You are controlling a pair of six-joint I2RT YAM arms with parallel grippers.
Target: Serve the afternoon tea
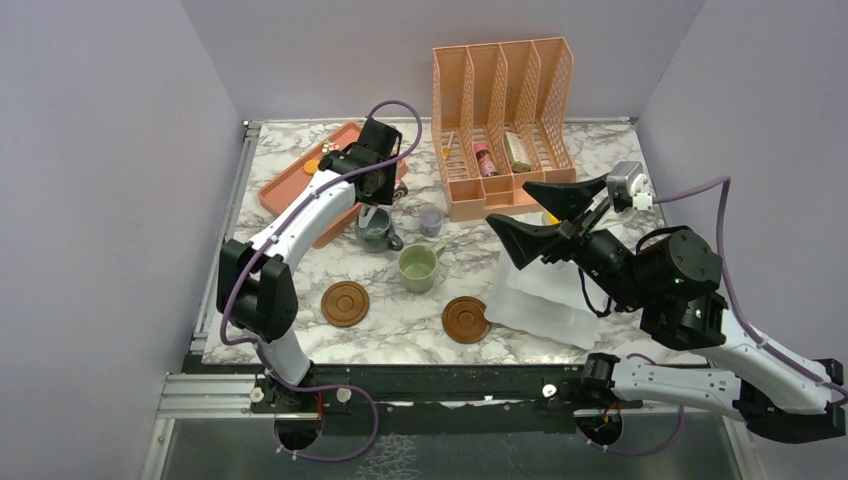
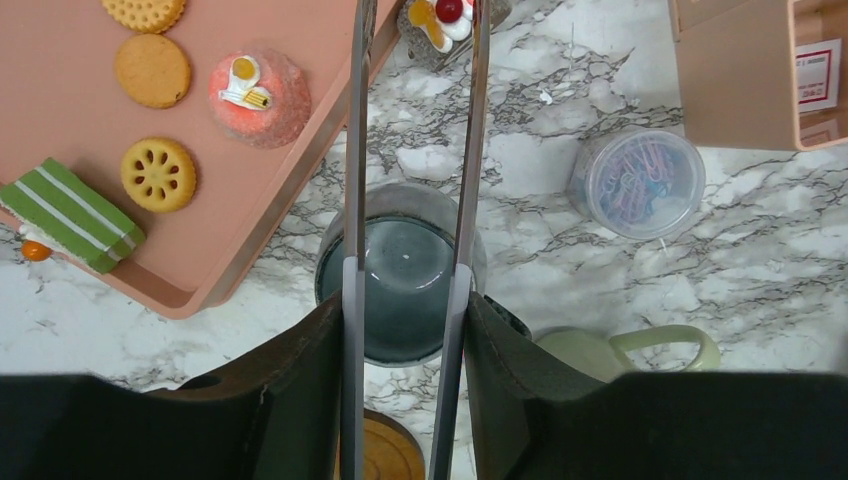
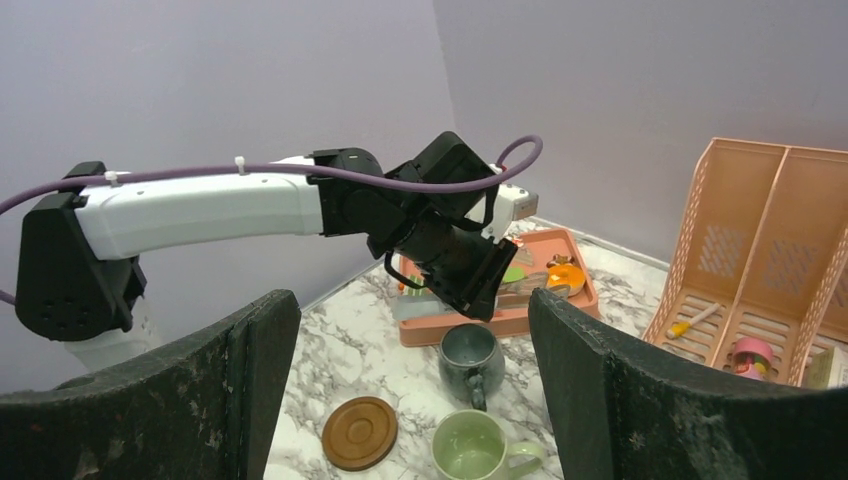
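Observation:
My left gripper is shut on metal tongs (image 2: 470, 150), whose two arms run up past the top of the left wrist view. They hang above the grey mug (image 2: 400, 265) and the edge of the pink tray (image 2: 235, 265). On the tray lie biscuits (image 2: 152, 72), a pink cake (image 2: 260, 95) and a green striped cake slice (image 2: 75, 212). Just outside the tray's rim, a grey cake with a red cherry (image 2: 428, 40) appears between the tong arms; contact is unclear. On the right, my right gripper (image 1: 511, 206) stands open, holding nothing, above the table.
A green mug (image 1: 416, 268) stands by the grey one. Two brown coasters (image 1: 345, 303) lie in front. A clear tub of clips (image 2: 645, 185) sits left of the peach organizer (image 1: 466, 198). White sheets (image 1: 540, 312) lie under the right arm.

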